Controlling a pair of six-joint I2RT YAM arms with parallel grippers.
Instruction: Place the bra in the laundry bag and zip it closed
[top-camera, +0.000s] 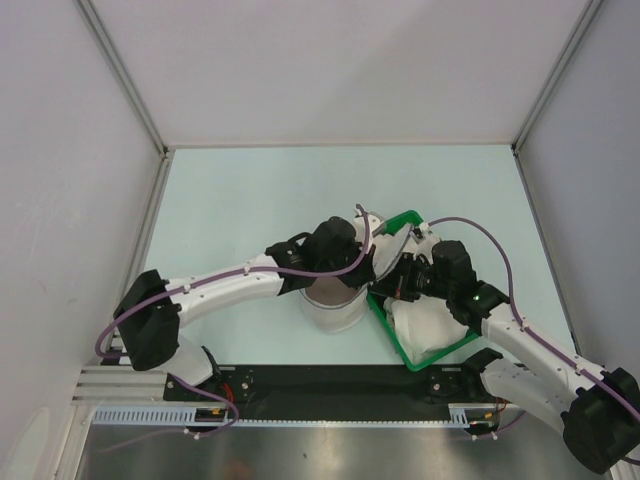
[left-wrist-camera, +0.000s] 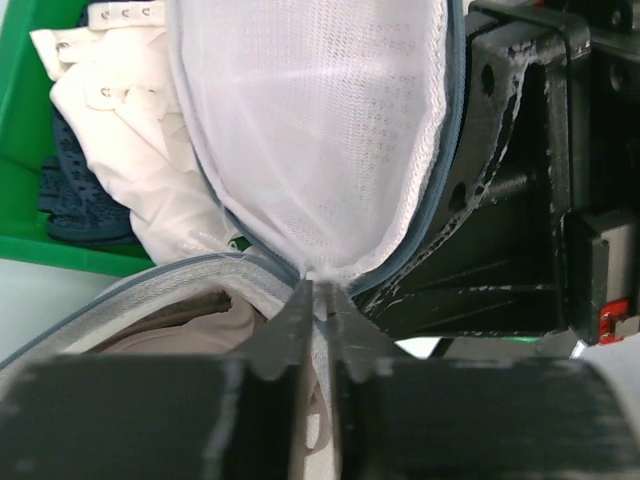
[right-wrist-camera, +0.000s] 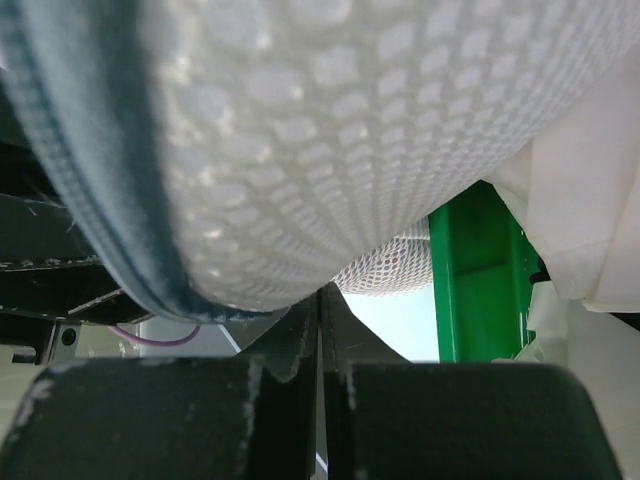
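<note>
The laundry bag (top-camera: 330, 305) stands left of the green bin, its white mesh flap (left-wrist-camera: 305, 120) raised, edged with a blue-grey zip (right-wrist-camera: 100, 200). Something beige (left-wrist-camera: 190, 330) lies inside the bag, likely the bra. My left gripper is at the junction of flap and zip, its fingertips close together; whether they grip it is unclear. My right gripper is shut just beneath the flap's zipped edge, with nothing clearly visible between its fingers. The two grippers are very close together, partly hiding each other in the top view.
The green bin (top-camera: 405, 355) holds white garments (left-wrist-camera: 130, 150) and a dark blue lace piece (left-wrist-camera: 80, 200). The table is clear at the left and back (top-camera: 230, 200).
</note>
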